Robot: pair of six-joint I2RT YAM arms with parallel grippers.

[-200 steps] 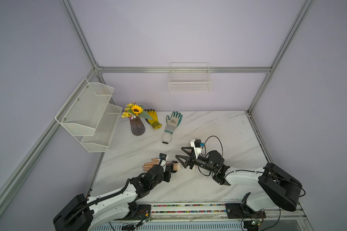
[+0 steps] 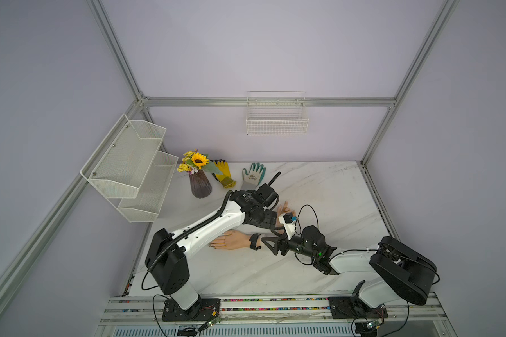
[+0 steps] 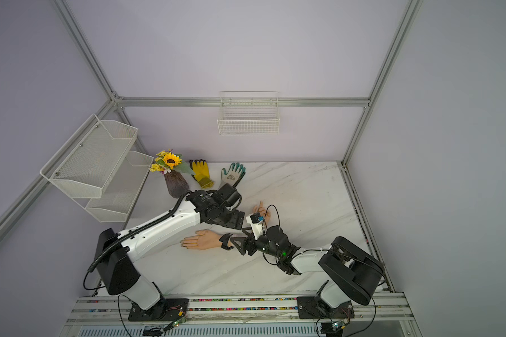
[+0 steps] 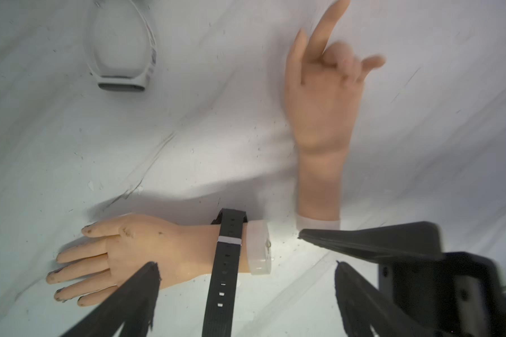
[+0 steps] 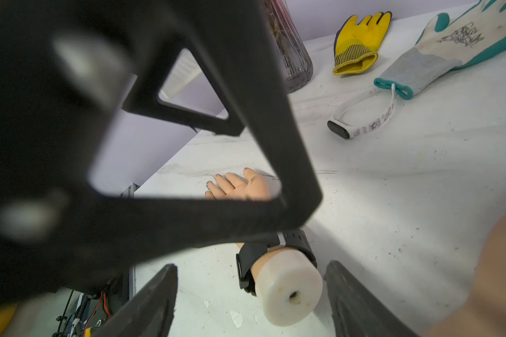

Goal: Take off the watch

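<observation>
A black watch lies across the wrist of a mannequin hand, its long strap extending beyond the arm in the left wrist view; it is also round the wrist in the right wrist view. My left gripper is above it, fingers apart, nothing between them. My right gripper is low beside the wrist's white end, open and empty. A second mannequin hand lies behind, pointing away. A white band watch lies apart at the back.
A flower vase, yellow glove and grey-teal glove stand or lie at the back. Mesh shelves hang at the left. The back right of the table is clear.
My left arm has risen and swung toward the back, now over the hands. My right arm has shifted slightly down.
</observation>
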